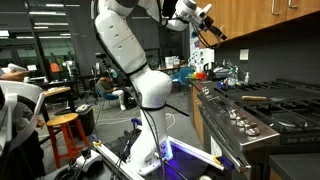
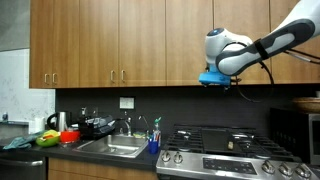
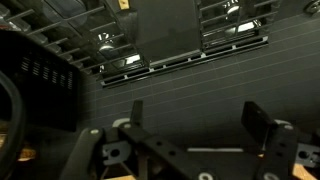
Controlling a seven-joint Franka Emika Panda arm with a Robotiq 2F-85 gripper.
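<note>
My gripper stands open, with nothing between its fingers in the wrist view. Below it that view shows a dark striped surface and part of the stove with its black grates [image 3: 220, 12]. High up by the wooden cabinets, the arm's end with a blue part [image 2: 213, 77] hangs above the stove top [image 2: 215, 140], well clear of it. The gripper's fingers are too small to make out in the exterior views.
Wooden cabinets [image 2: 170, 45] run along the wall close to the arm. Left of the stove are a sink [image 2: 125, 148], a blue bottle [image 2: 154, 140] and a red pot [image 2: 69, 138]. A microwave-like box [image 2: 292, 127] stands at the right. Open air lies above the stove.
</note>
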